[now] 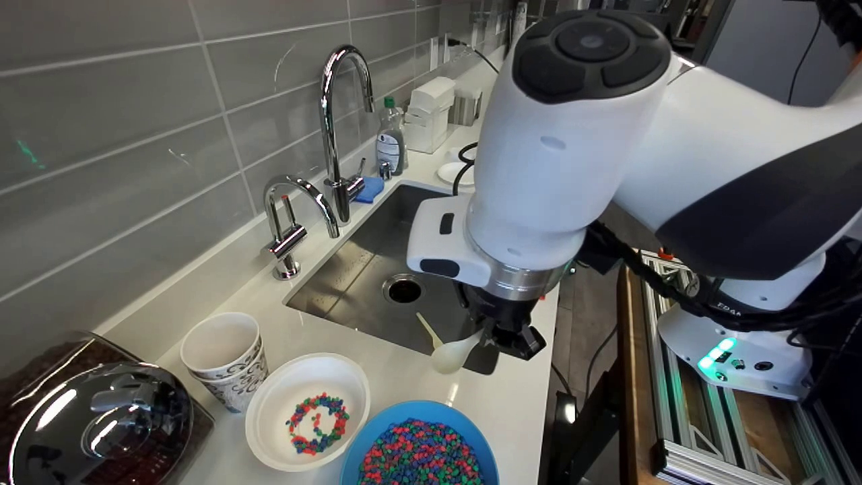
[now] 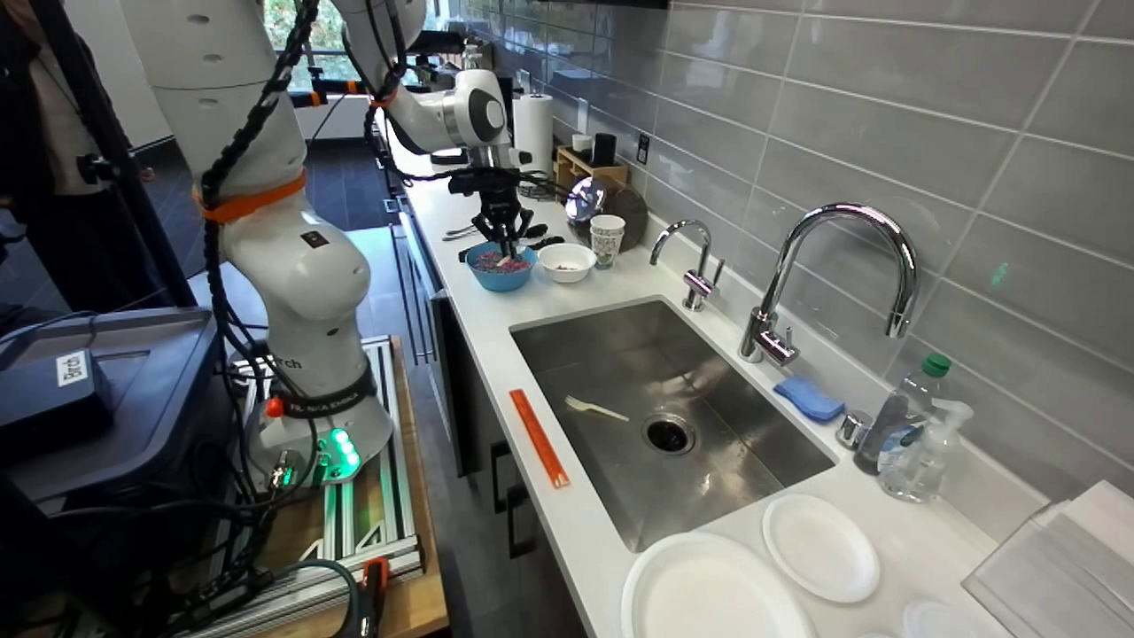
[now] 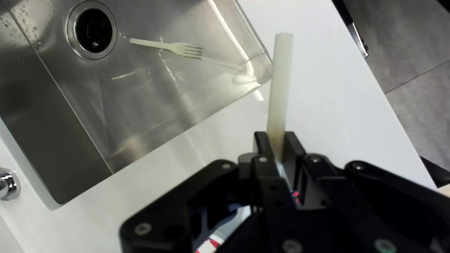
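Note:
A pale plastic spoon (image 1: 454, 356) is in the grip of my gripper (image 1: 507, 331), its bowl end pointing toward the near-left in exterior view 1. In the wrist view the spoon's handle (image 3: 279, 84) sticks up from between the shut black fingers. My gripper (image 2: 507, 236) appears in line with the blue bowl (image 2: 501, 278) in exterior view 2. The blue bowl (image 1: 485, 444) is full of small red, blue and green pieces. Beside it, a white bowl (image 1: 271, 388) has a few such pieces on its bottom. The spoon carries no pieces.
A steel sink (image 2: 638, 468) lies along the counter, with a plastic fork (image 3: 158, 44) inside. Two faucets (image 1: 329, 121) rise behind it. Stacked paper cups (image 1: 222, 347) and a shiny lid (image 1: 105, 436) stand left of the white bowl. An orange strip (image 2: 539, 438) lies by the sink's edge.

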